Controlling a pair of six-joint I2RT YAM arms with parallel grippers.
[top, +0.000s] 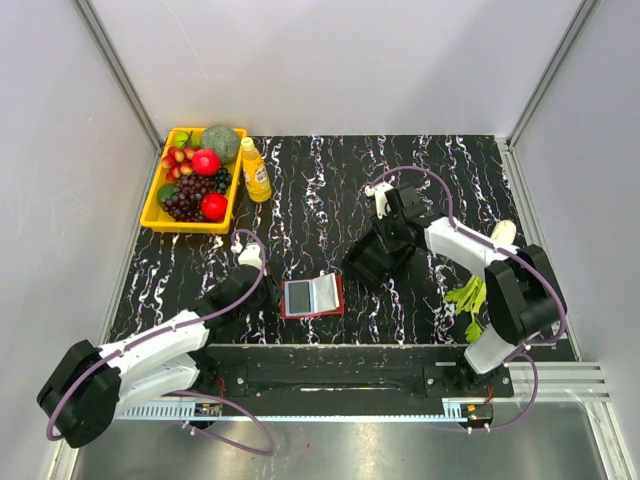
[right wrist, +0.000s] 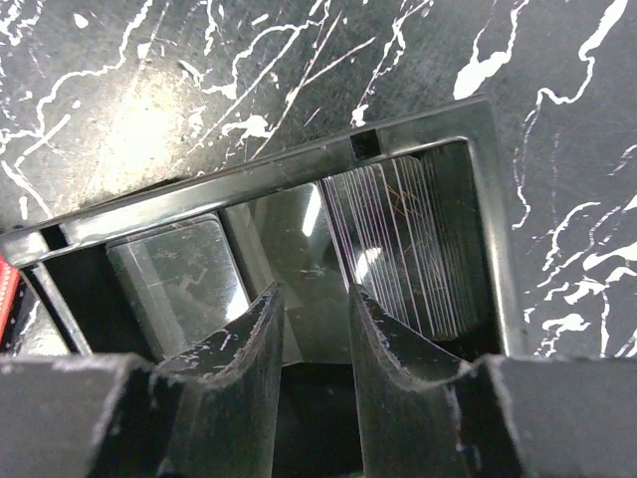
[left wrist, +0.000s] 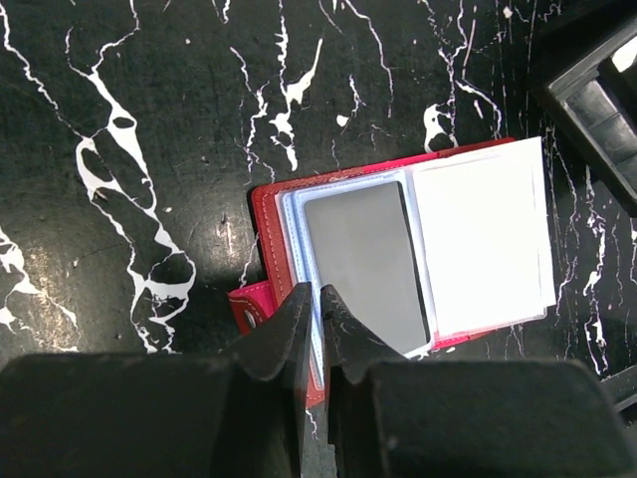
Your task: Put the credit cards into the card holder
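Note:
A red card holder (left wrist: 274,229) lies open on the black marbled table, its grey panel (left wrist: 363,259) and white insert facing up. My left gripper is over its left part, shut with nothing visible between its fingers. A black tray (right wrist: 479,229) right of the holder contains clear cards or card-like plates (right wrist: 174,279), some stacked at its right end. My right gripper is over this tray, part open, with nothing seen between its fingertips.
A yellow basket of fruit (top: 160,215) and an orange bottle (top: 255,175) stand at the back left. A leafy vegetable (top: 470,300) lies at the right, partly hidden by the right arm. The back middle of the table is clear.

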